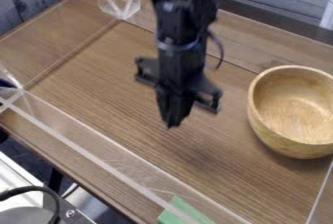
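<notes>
My black gripper (173, 105) hangs over the middle of the wooden table, blurred, with its tip pointing down. Its fingers look close together, and I see nothing held between them, though the blur hides detail. To its right sits a round tan wooden bowl (293, 130), apart from the gripper.
The wooden tabletop (111, 145) is clear around the gripper. Clear plastic edging runs along the left and front. A green piece (185, 213) lies at the front edge, and a grey-and-black object (23, 210) sits at the lower left. Walls stand behind.
</notes>
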